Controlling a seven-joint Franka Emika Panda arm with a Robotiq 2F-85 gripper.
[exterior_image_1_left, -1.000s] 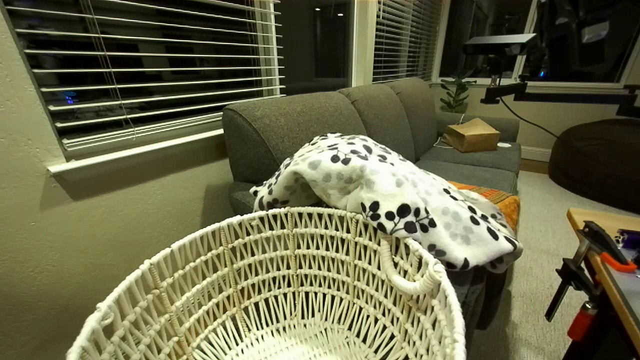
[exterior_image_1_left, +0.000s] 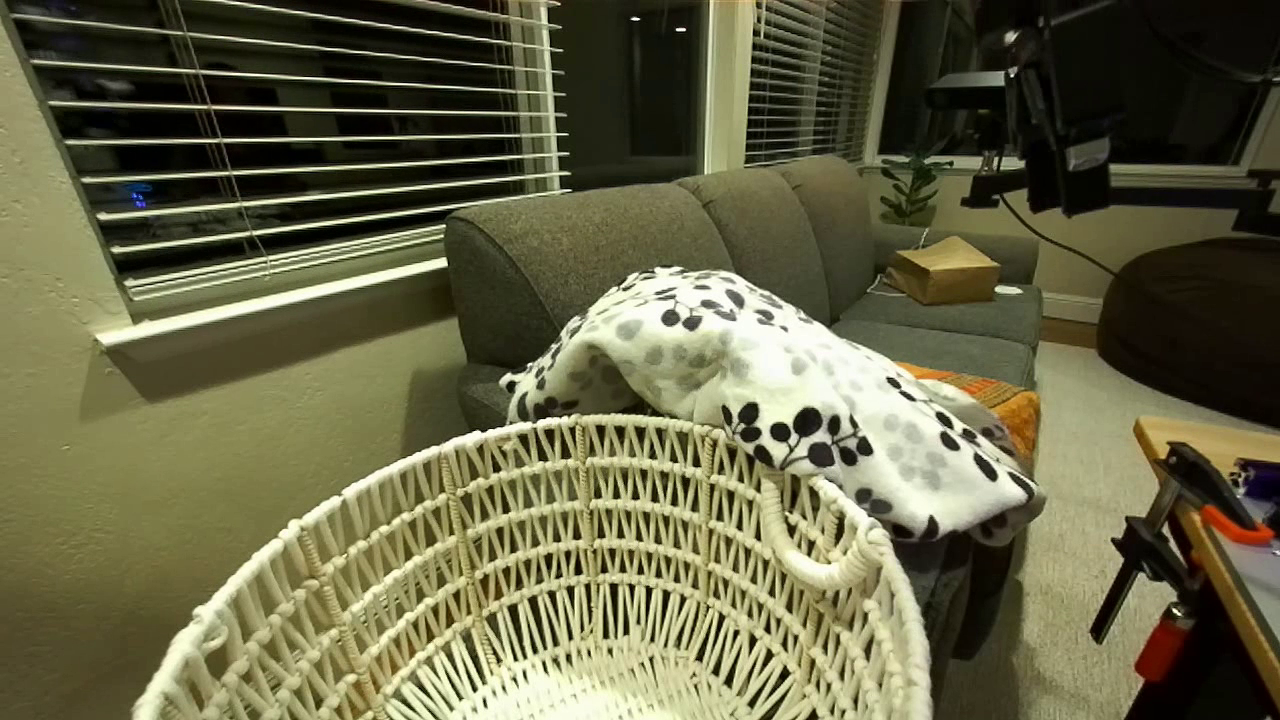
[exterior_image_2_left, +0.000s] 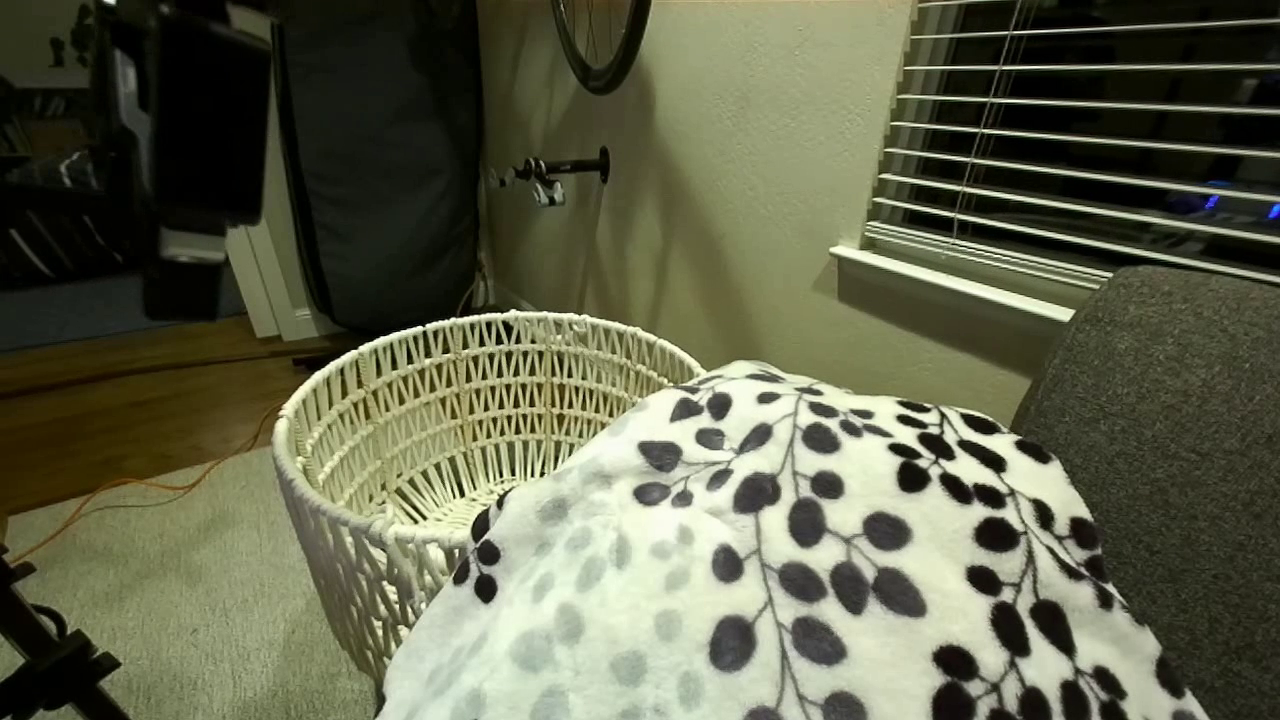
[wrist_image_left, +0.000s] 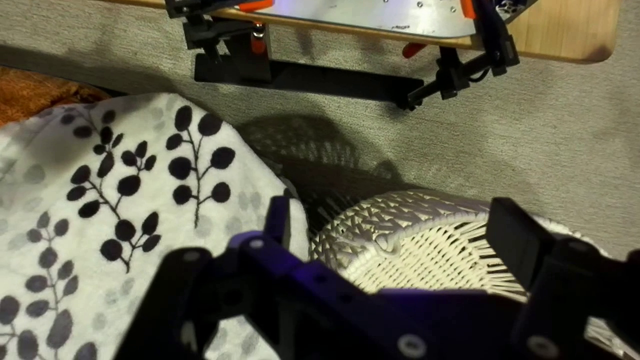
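A white blanket (exterior_image_1_left: 768, 372) printed with dark and grey leaves lies heaped on the end of the sofa, its edge against the basket's rim. In the wrist view the same blanket (wrist_image_left: 180, 174) fills the left side. The white woven basket (exterior_image_1_left: 528, 462) stands beside the sofa, with no object showing inside it. My gripper is open over the blanket's edge and the basket, its fingers wide apart and nothing between them. It hangs well above both, at the upper right of exterior view 1 and the upper left of exterior view 2.
A wooden table (wrist_image_left: 558, 30) with black and orange clamps (exterior_image_1_left: 1158, 540) borders the carpet. An orange cloth (exterior_image_1_left: 996, 402) and a brown paper bag (exterior_image_1_left: 944, 271) rest on the grey sofa (exterior_image_1_left: 588, 258). A thin lamp-like arm (exterior_image_1_left: 1140, 194) stands behind. Bare carpet lies between table and basket.
In exterior view 1 my arm has come lower and to the left, still covering part of the far window. Blanket and basket have stayed in place.
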